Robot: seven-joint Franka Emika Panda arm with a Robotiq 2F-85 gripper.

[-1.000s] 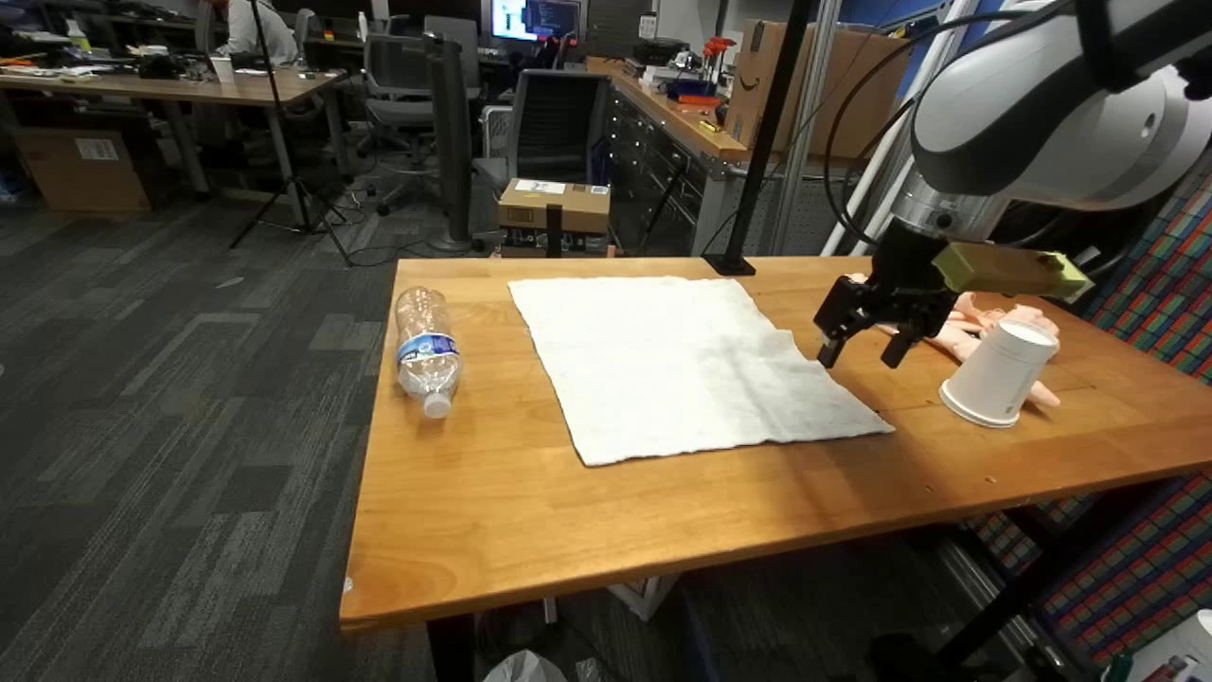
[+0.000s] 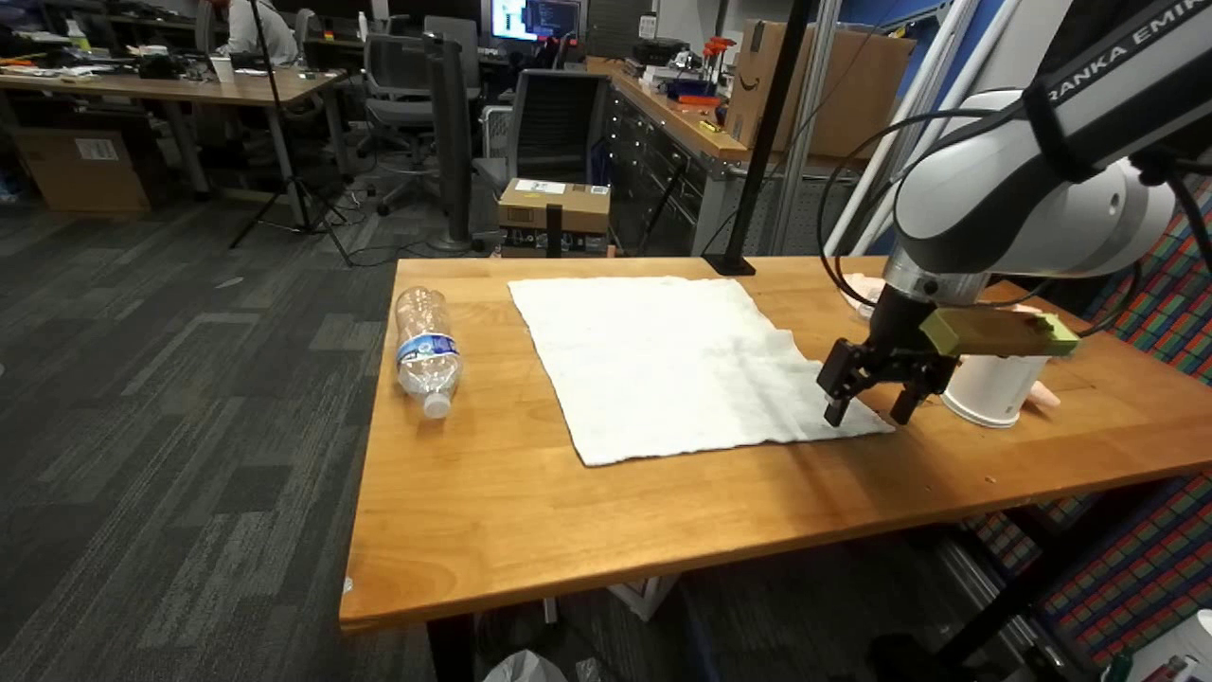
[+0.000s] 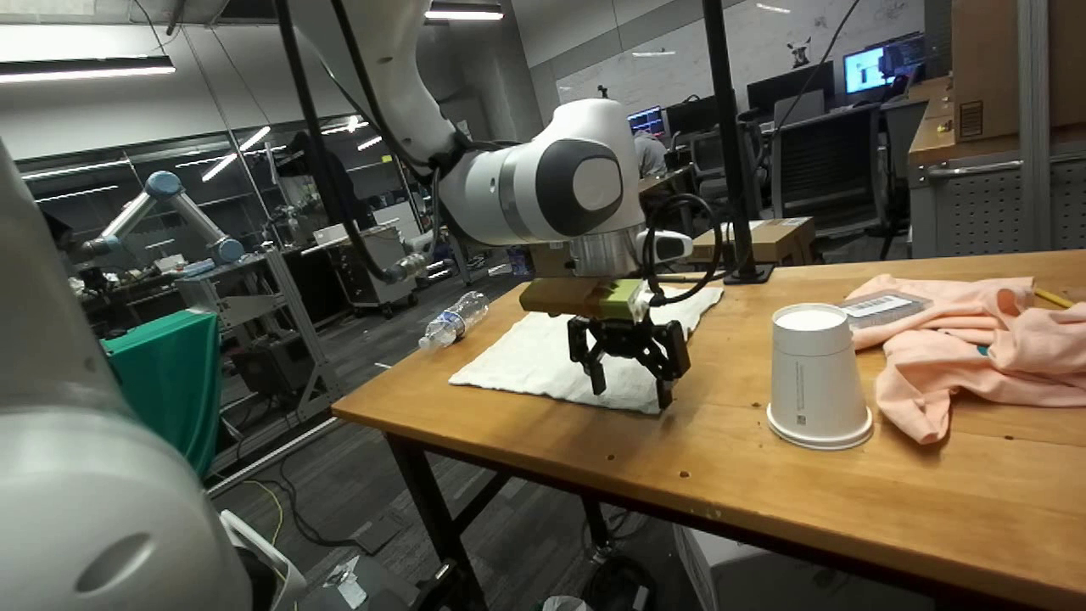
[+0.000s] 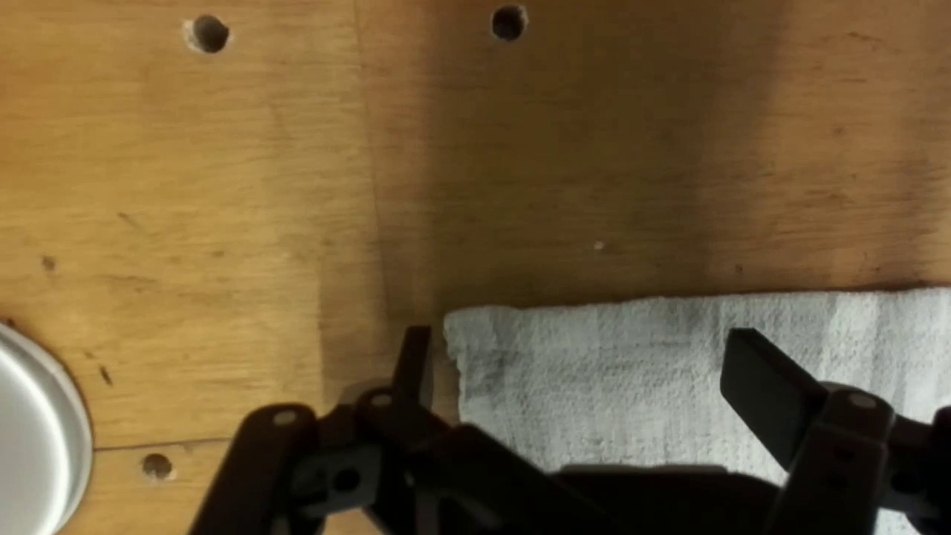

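Observation:
A white cloth (image 2: 659,364) lies mostly flat on the wooden table, slightly wrinkled toward its right side. Low over its near right corner is my gripper (image 2: 870,416), open and pointing down. Seen from the wrist, the cloth's corner (image 4: 499,357) lies between the spread fingers: one finger (image 4: 412,365) is just outside the cloth's side edge, the other finger (image 4: 767,388) over the cloth. In the second exterior view the gripper (image 3: 631,395) hangs near that corner of the cloth (image 3: 509,356). Whether the fingertips touch cloth or table I cannot tell.
An upside-down white paper cup (image 3: 814,382) stands close beside the gripper, with a crumpled peach cloth (image 3: 967,346) behind it. A clear plastic bottle (image 2: 427,352) lies at the table's far left. Bare table (image 2: 511,534) runs along the front edge.
My gripper has come down and slightly toward the front edge, from above the cloth's right side to its near right corner. The cloth, cup and bottle have not moved.

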